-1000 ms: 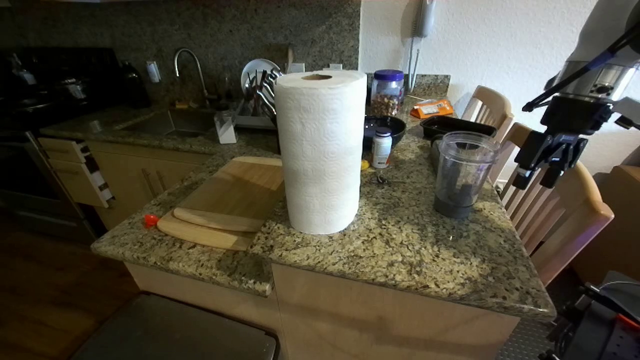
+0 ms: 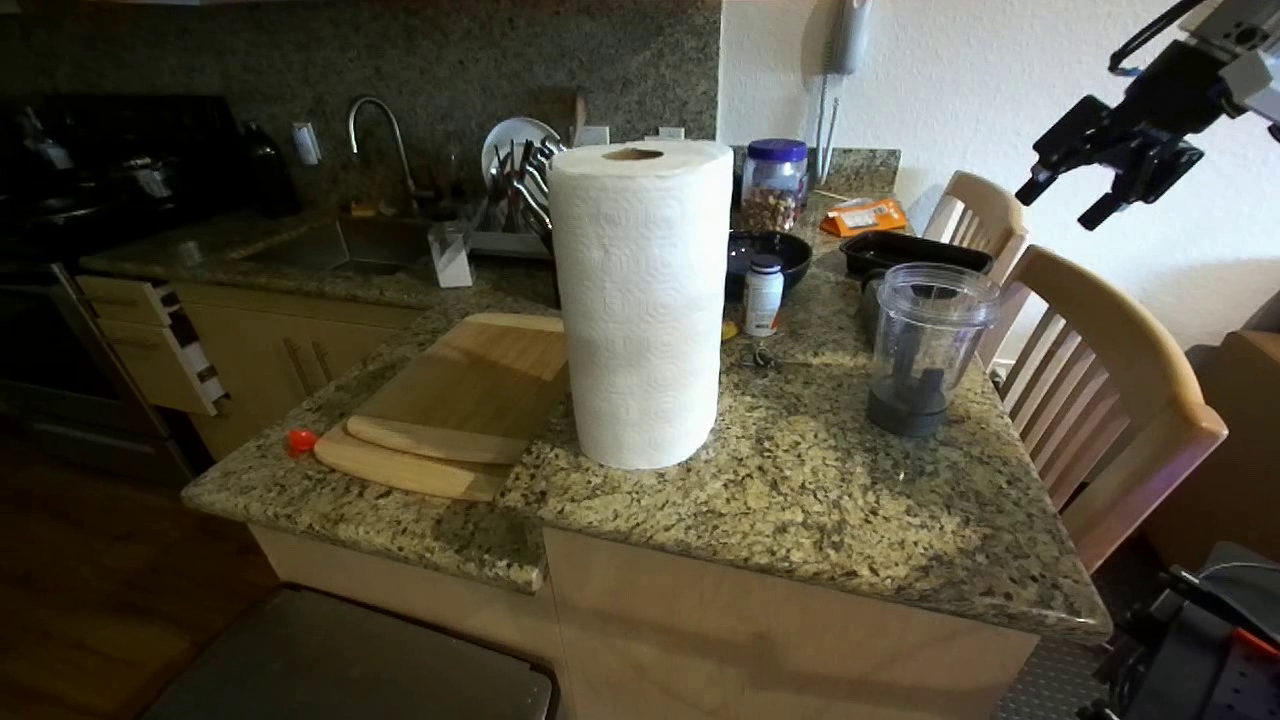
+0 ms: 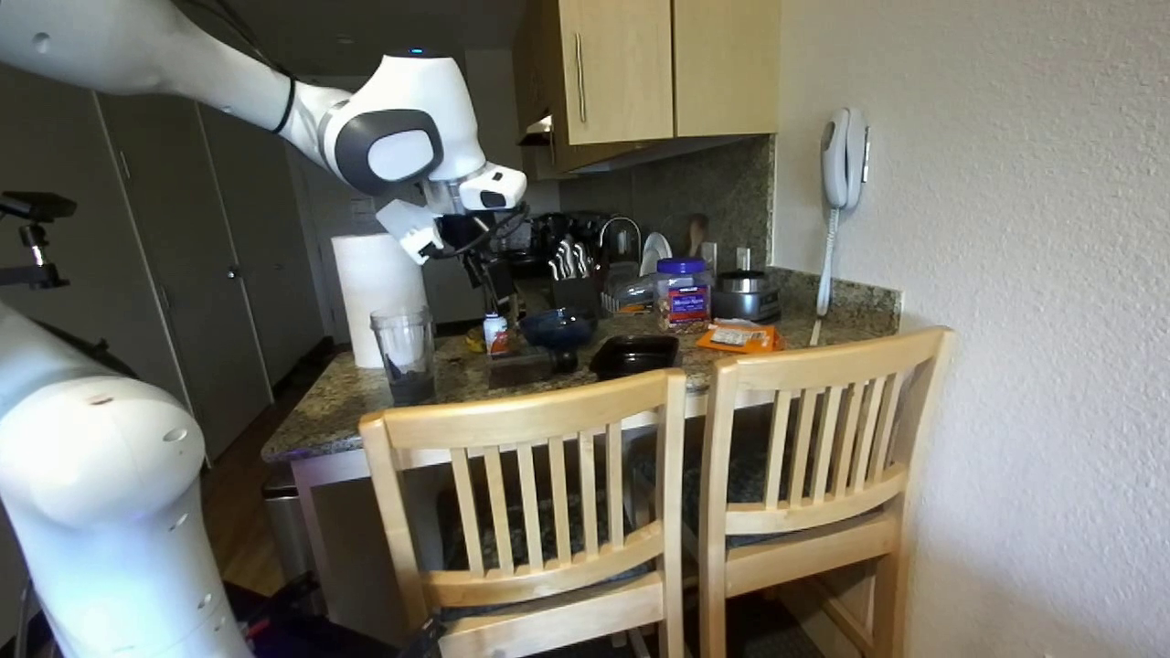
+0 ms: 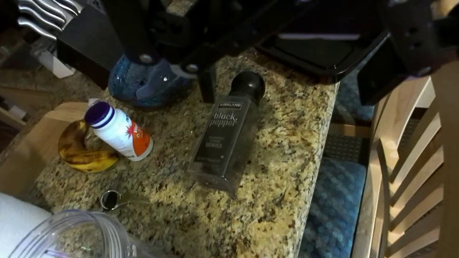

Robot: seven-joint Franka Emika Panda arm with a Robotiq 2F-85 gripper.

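My gripper (image 2: 1060, 206) hangs at the upper right of exterior view 1, above the chairs and higher than the counter. It stands open, and nothing shows between its fingers. In the wrist view the black pepper grinder (image 4: 228, 133) lies on its side on the granite. Left of it stands a white pill bottle (image 4: 122, 132) with a purple lid, beside a browned banana (image 4: 84, 150). A blue glass bowl (image 4: 148, 84) and a black tray (image 4: 301, 58) sit farther along, partly hidden by my gripper's dark parts. The clear blender cup (image 2: 932, 342) stands upright near the counter's right edge.
A tall paper towel roll (image 2: 642, 312) stands at the counter's front. Wooden cutting boards (image 2: 468, 384) lie left of it. Two chairs (image 3: 526, 422) line the seating side. A nut jar (image 3: 683, 296) and an orange packet (image 3: 740, 336) are at the back. Granite before the blender cup is clear.
My gripper has risen and tilted, its fingers still spread wide apart in exterior view 1. The things on the counter have not moved.
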